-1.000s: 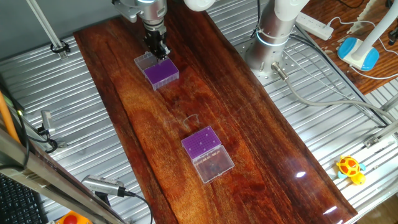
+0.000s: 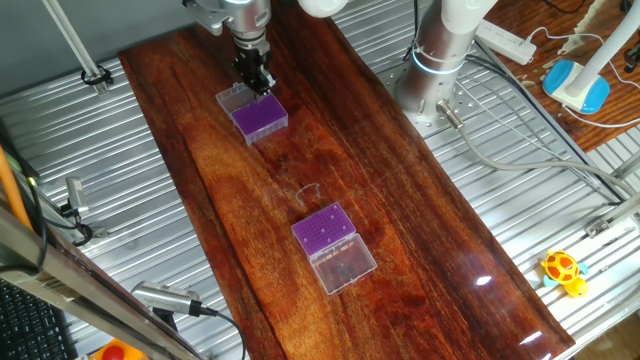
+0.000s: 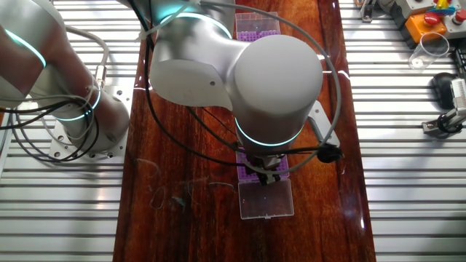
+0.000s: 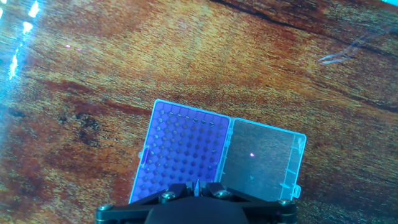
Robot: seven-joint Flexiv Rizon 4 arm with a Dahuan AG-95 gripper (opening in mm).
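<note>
In exterior view 1 my gripper points down at the far tip box, by the line between its purple rack and clear open lid. The wrist view shows that box's perforated purple rack at left and its clear lid at right. There the gripper appears shut at the bottom edge, its dark fingers close together. A small pale point shows between them; I cannot tell whether it is a held object. A second purple box lies nearer the middle, its clear lid folded open.
Both boxes rest on a dark wooden board, with bare wood between and around them. A thin clear strip lies near the second box. The robot's base stands beside the board. A toy turtle sits off its edge.
</note>
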